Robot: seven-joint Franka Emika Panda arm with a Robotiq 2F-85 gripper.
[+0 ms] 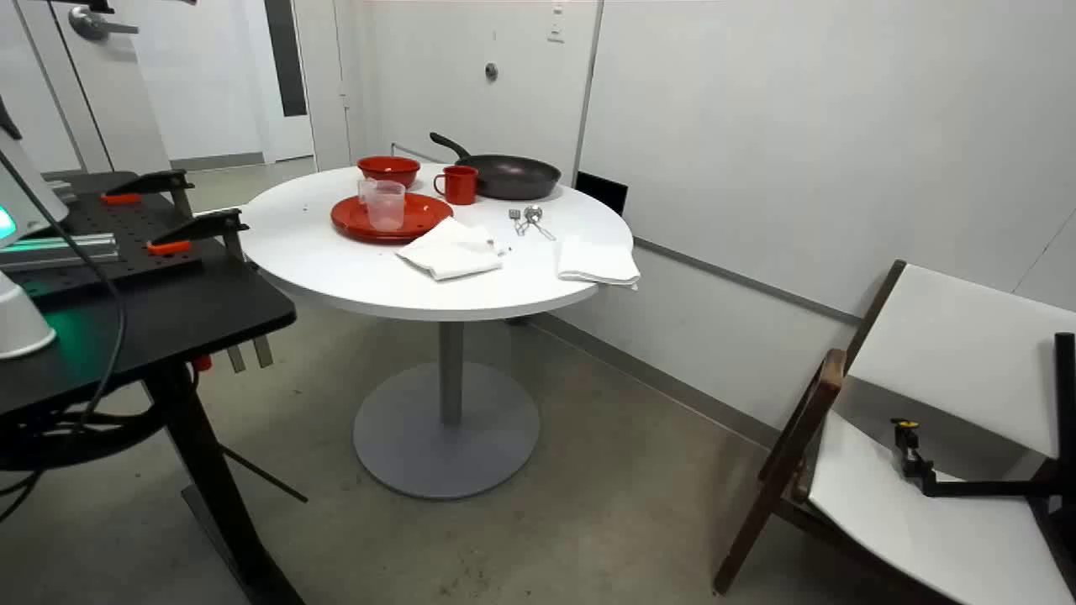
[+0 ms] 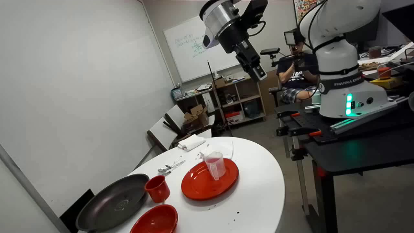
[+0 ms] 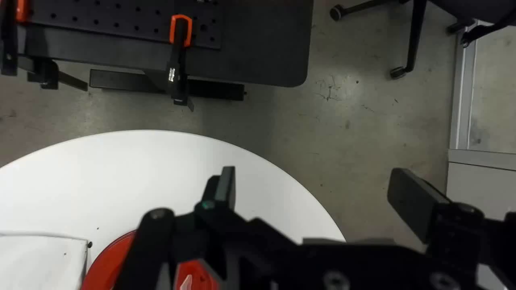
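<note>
My gripper is open and empty, its two fingers far apart over the rim of the white round table (image 3: 159, 164). In exterior view 2 the gripper (image 2: 258, 73) hangs high above the tabletop, clear of everything on it. A clear plastic cup (image 2: 215, 166) stands on a red plate (image 2: 200, 186). Beside the plate are a red mug (image 2: 157, 189), a red bowl (image 2: 157, 222) and a black frying pan (image 2: 112, 202). Metal cutlery (image 1: 530, 217) lies near two white cloths, one folded at the edge (image 1: 597, 260), the other against the plate (image 1: 450, 249).
A black bench (image 1: 192, 302) with clamps (image 3: 177, 63) carries the arm's base and stands close to the table. White walls and a whiteboard are behind the table. A chair (image 1: 908, 403) stands apart. Someone (image 2: 297, 75) sits behind the arm.
</note>
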